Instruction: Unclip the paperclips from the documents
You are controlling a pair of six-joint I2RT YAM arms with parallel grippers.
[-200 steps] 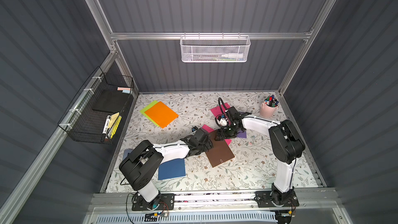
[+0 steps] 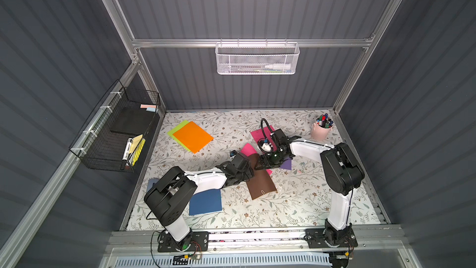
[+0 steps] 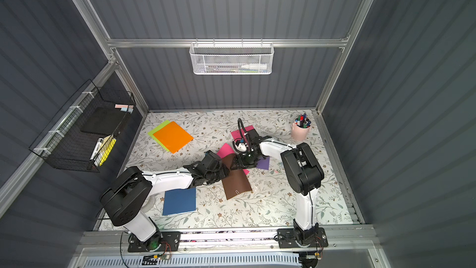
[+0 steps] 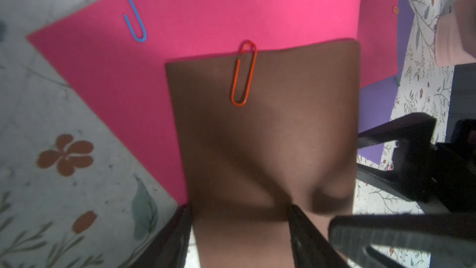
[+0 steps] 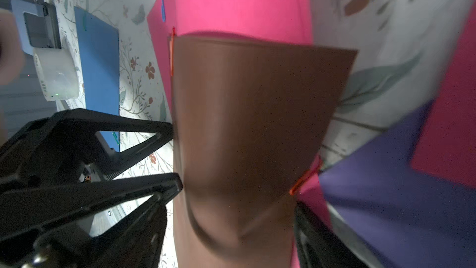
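Note:
The brown document (image 2: 261, 183) is bowed upward, over a pink document (image 4: 208, 15). A red paperclip (image 4: 243, 77) holds its far left edge. On its right edge sits a second red paperclip (image 5: 305, 177), close to my right gripper, which is open with its fingers either side of the bowed brown sheet. My left gripper is at the brown sheet's left edge, its fingers (image 5: 161, 131) part open, no clip visible between them. A blue paperclip (image 4: 131, 15) is on the pink document. A pale clip (image 2: 263, 192) marks the brown sheet's near edge.
Orange paper (image 2: 193, 136) lies over green at the back left. A blue document (image 2: 205, 202) lies below the left arm. Purple paper (image 5: 391, 193) is under the right arm. A pink pen cup (image 2: 321, 131) stands back right. The front right table is clear.
The brown document's near right corner has shifted left and the sheet has bowed. The pink document under it has shifted, too. Both arms have barely moved.

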